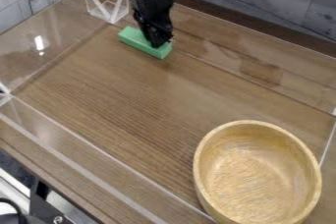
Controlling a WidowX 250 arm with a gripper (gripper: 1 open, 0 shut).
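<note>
A black robot arm reaches down from the top of the view to a green block (pixel 138 42) on the wooden table (pixel 132 120), near the back. Its gripper (pixel 157 37) is at the block's right part, low over it; whether its fingers are open or shut on the block is too small to tell.
A large round tan bowl (pixel 256 214) sits at the front right. A clear plastic piece stands at the back left, beside the arm. A grey back wall runs along the right rear. The middle and left of the table are clear.
</note>
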